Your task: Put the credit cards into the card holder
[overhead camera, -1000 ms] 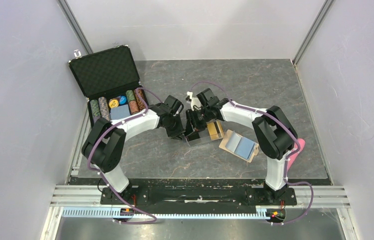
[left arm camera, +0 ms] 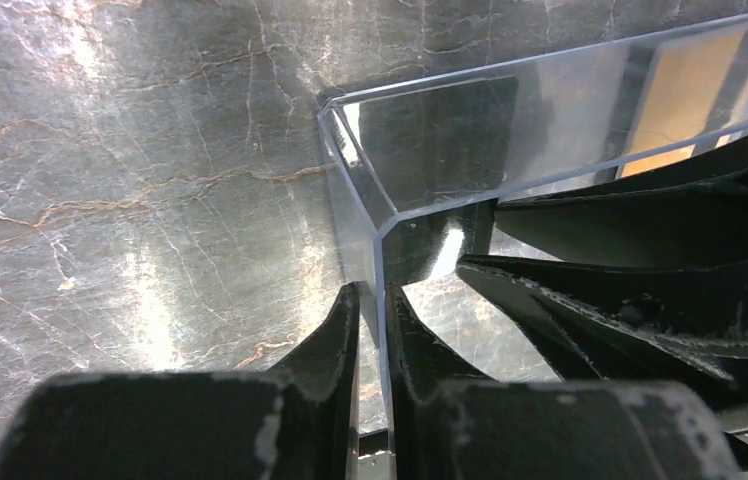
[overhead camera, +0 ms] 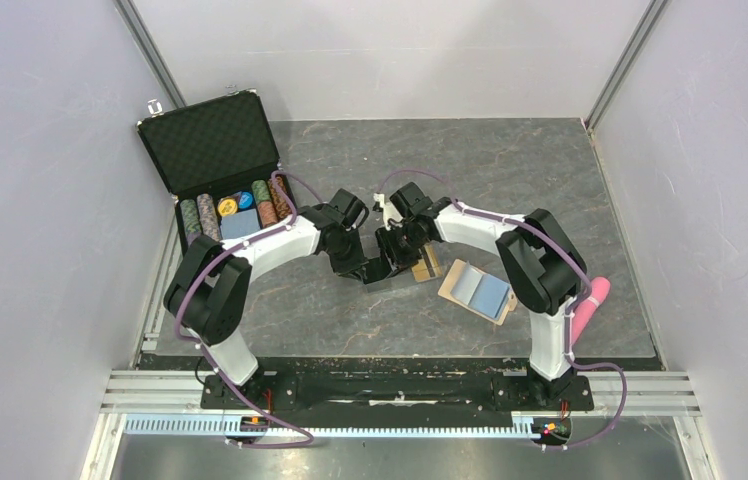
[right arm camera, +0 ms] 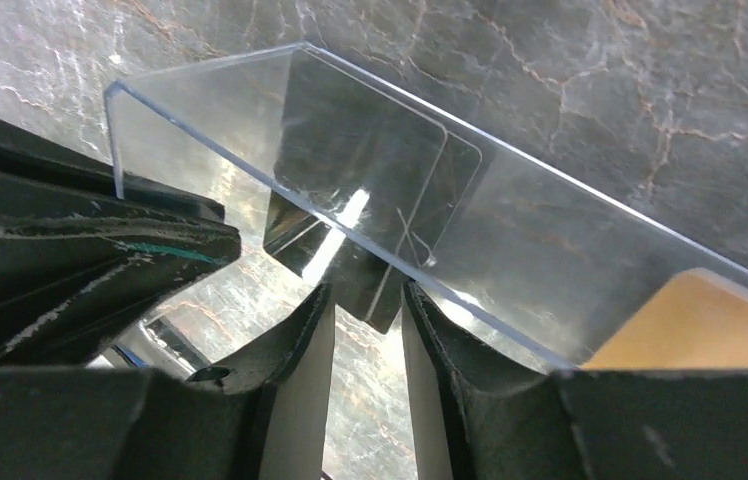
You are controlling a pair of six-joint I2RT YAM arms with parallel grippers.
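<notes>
My left gripper is shut on the end wall of the clear card holder (left arm camera: 560, 115). Dark cards (right arm camera: 370, 170) sit inside the holder's left end, seen through the plastic in both wrist views. A gold card (right arm camera: 700, 320) is toward its other end. My right gripper is over the holder with fingertips slightly apart, at the lower edge of the dark cards; whether anything is between them is unclear. In the top view both grippers meet at the table's middle.
A board with blue and white cards (overhead camera: 478, 293) lies right of the holder. An open chip case (overhead camera: 208, 150) stands at back left, and a pink roll (overhead camera: 592, 300) lies at far right. The back and front of the table are fairly clear.
My right arm has shifted slightly left and down in the top view. The holder appears nudged a little left; the left arm has barely moved.
</notes>
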